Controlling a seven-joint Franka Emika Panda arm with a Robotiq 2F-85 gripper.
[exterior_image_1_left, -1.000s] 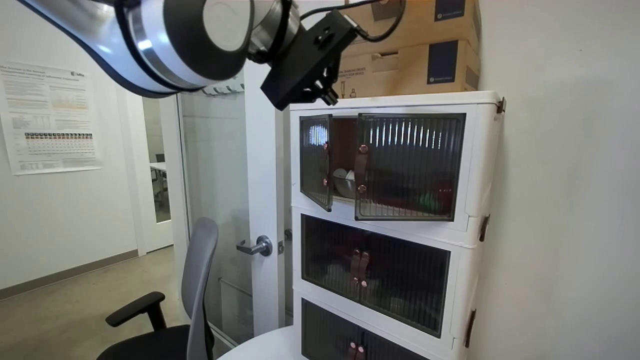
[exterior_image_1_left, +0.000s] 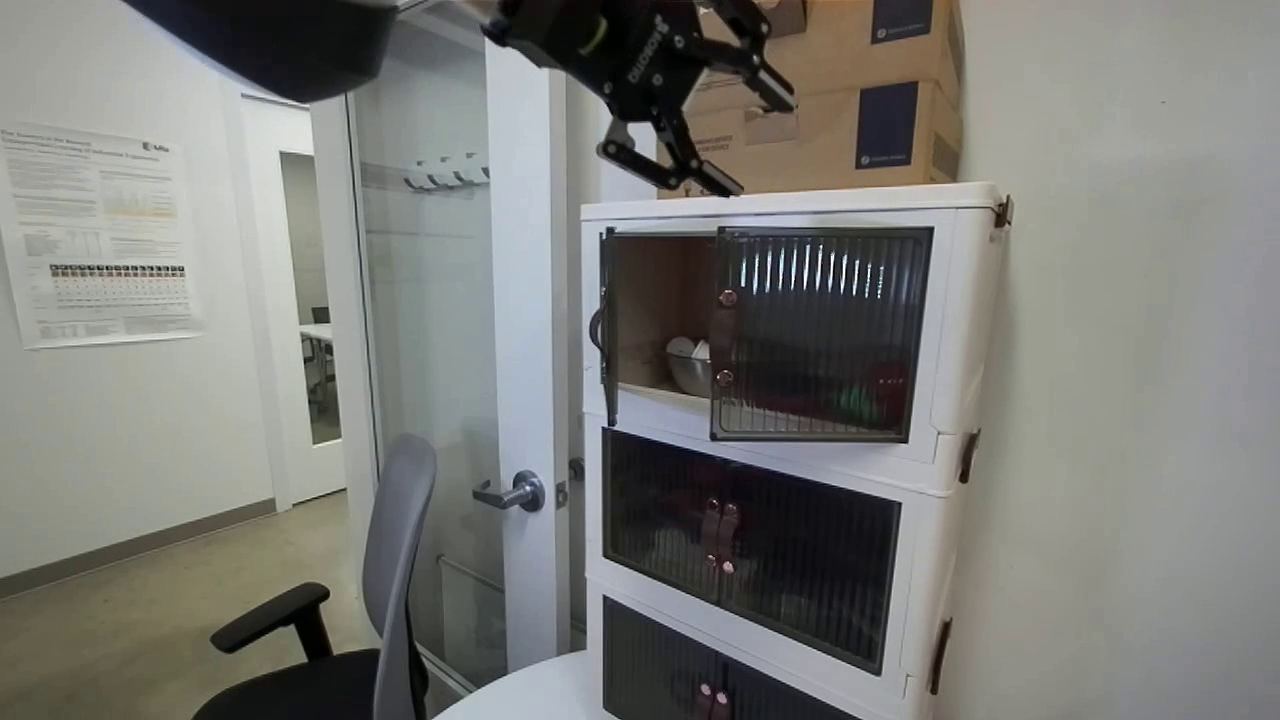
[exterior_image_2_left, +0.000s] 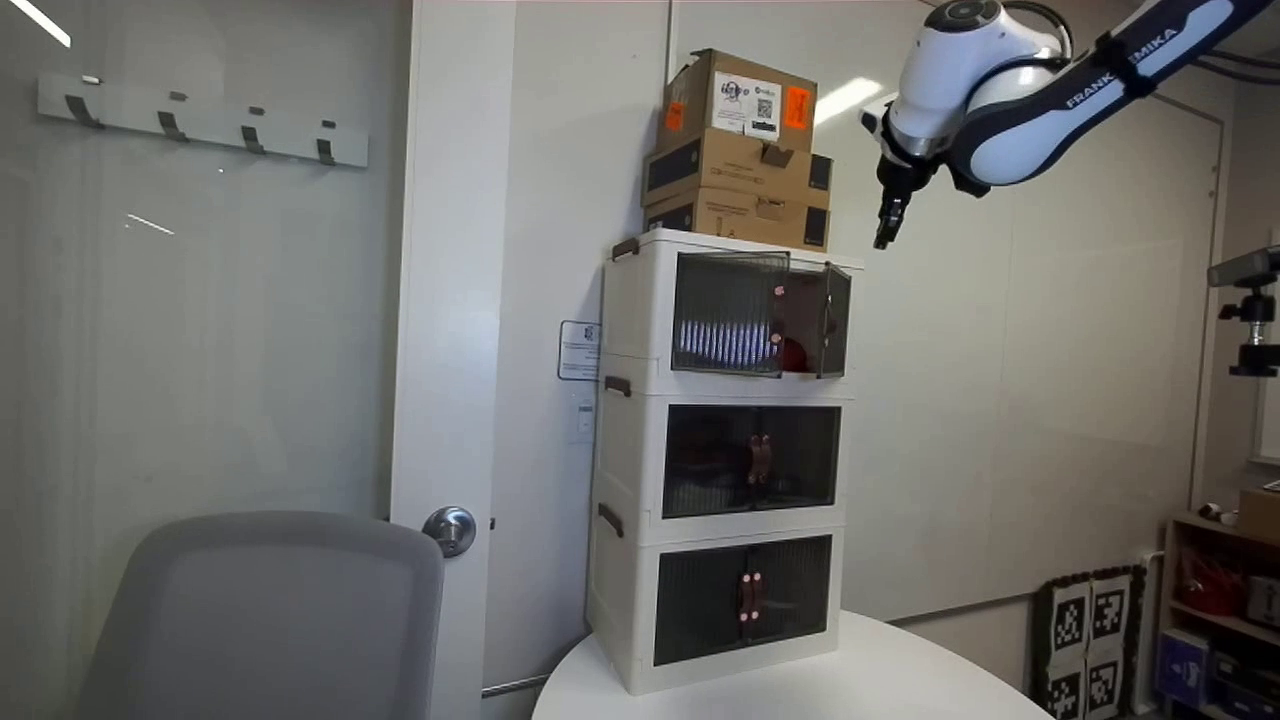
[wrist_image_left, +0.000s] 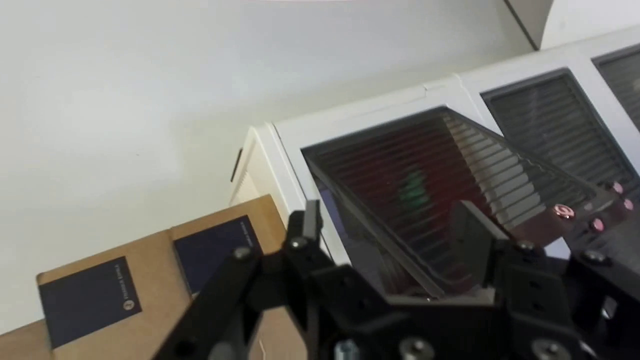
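My gripper (exterior_image_1_left: 753, 142) hangs in front of the cabinet's top edge, its fingers apart and nothing between them. The wrist view has its two fingers spread before the top unit. Below it, the left door (exterior_image_1_left: 608, 330) of the top compartment is swung out, almost edge-on to exterior view 1. The right door (exterior_image_1_left: 828, 330), ribbed and dark, stands partly ajar. Between the doors a metal bowl (exterior_image_1_left: 689, 372) with white things in it shows inside. Red and green items are blurred behind the right door. The gripper touches neither door, as far as I can see.
Cardboard boxes (exterior_image_2_left: 734, 156) are stacked on top of the white cabinet (exterior_image_2_left: 630, 468). The lower two units have shut doors. A round white table (exterior_image_2_left: 936, 684) carries the cabinet, and a grey chair (exterior_image_1_left: 402, 528) stands nearby. A wall lies close to the cabinet's right in exterior view 1.
The left door has swung further outward. My arm has drawn up and turned, leaving the door; its gripper now shows with spread fingers. The right door has stayed put.
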